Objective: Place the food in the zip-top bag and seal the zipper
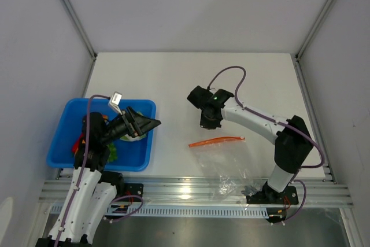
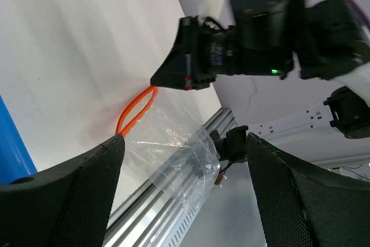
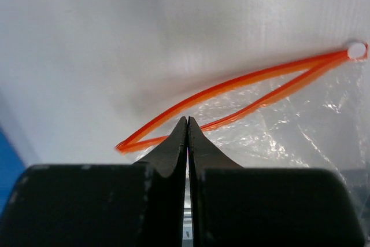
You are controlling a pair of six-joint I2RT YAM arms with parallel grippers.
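Observation:
The clear zip-top bag [image 1: 225, 160] lies on the table, its body hanging toward the front edge. In the right wrist view, its orange zipper edge [image 3: 231, 87] forms two strips with a gap between them, and a white slider [image 3: 356, 50] sits at the far right end. My right gripper is shut with nothing between its fingertips; the orange strips pass beyond them. From the top, that right gripper [image 1: 210, 125] is behind the zipper. My left gripper stands open and empty, over the right part of the blue bin [image 1: 130, 165] in the top view.
Inside the blue bin lie food pieces, including a green one [image 1: 112, 152] and a pale one [image 1: 132, 137], partly covered by the left arm. A metal rail [image 1: 185, 186] runs along the table's front. The back of the table is bare.

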